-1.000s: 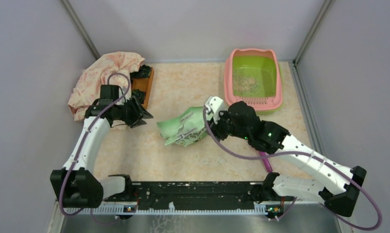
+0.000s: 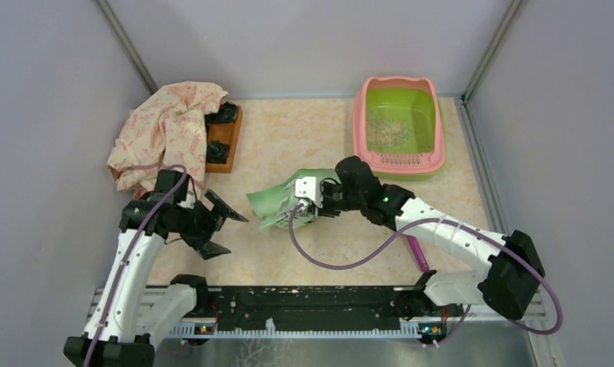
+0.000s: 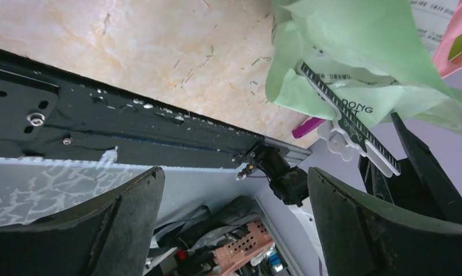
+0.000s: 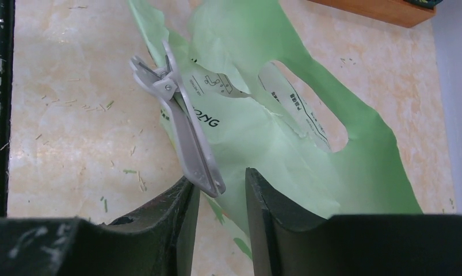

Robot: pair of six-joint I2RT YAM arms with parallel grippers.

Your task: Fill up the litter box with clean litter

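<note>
A green litter bag (image 2: 265, 202) lies mid-table, with a grey sealing clip (image 4: 194, 149) across its printed side. My right gripper is over the bag at the clip's near end, its fingertips a little apart; whether they touch the clip is unclear. My left gripper (image 2: 238, 233) stands open left of the bag; in the left wrist view its fingers frame the bag and table edge, with nothing between them. The pink-rimmed litter box (image 2: 359, 122), green inside with some litter, stands at the back right.
A patterned cloth (image 2: 158, 130) and a wooden box (image 2: 227, 134) with black bundles occupy the back left. A magenta tool (image 2: 416, 254) lies right of the bag, partly behind the right arm. The back middle and front left of the table are clear.
My left gripper has moved toward the front of the table and opened wider. My right arm has moved left over the bag and the clip.
</note>
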